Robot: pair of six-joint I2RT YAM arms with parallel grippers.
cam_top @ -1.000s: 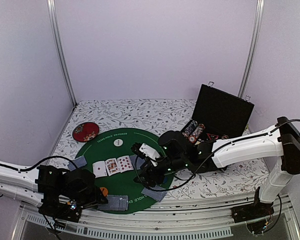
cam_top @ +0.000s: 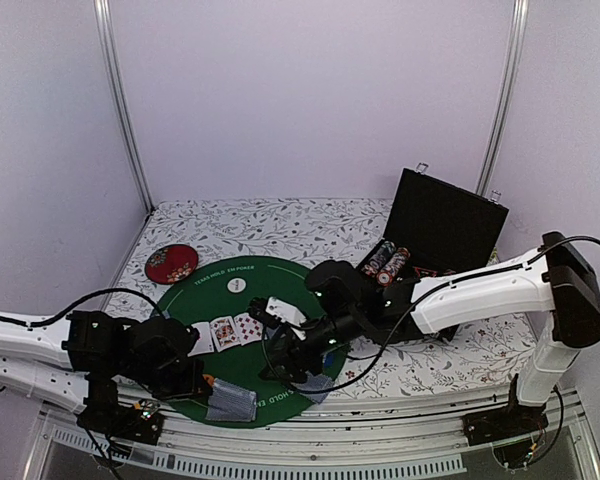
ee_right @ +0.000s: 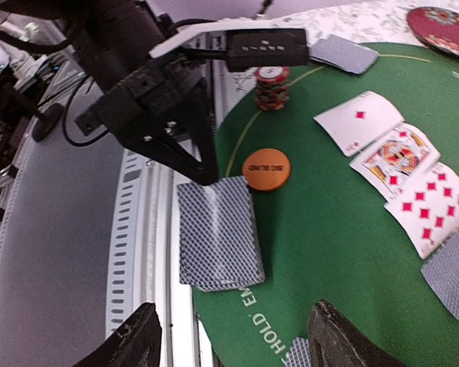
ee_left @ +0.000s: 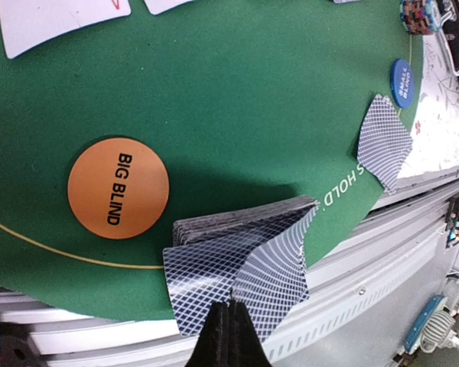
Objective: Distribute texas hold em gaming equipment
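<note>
The card deck (ee_left: pixel 241 222) lies face down at the near edge of the green mat (cam_top: pixel 270 275). Its checkered top card (ee_left: pixel 275 264) is bent up into a fold at the tips of my left gripper, whose fingers are pressed together on it. Over the mat, to the right of the deck, my right gripper stands open with nothing between its fingers. Three face-up cards (cam_top: pixel 223 333) form a row in the middle. An orange big blind disc (ee_left: pixel 118 188) lies beside the deck, and a blue small blind disc (ee_left: pixel 402 82) lies farther right.
An open black case (cam_top: pixel 445 225) with chip stacks (cam_top: pixel 392 265) stands at the back right. A red round pad (cam_top: pixel 171 264) lies at the left. Another face-down card (ee_left: pixel 384 141) rests at the mat's near right. The patterned table behind the mat is clear.
My right gripper has moved left over the mat, towards the face-up cards. My left gripper has shifted slightly at the deck, and a card there now bends upward.
</note>
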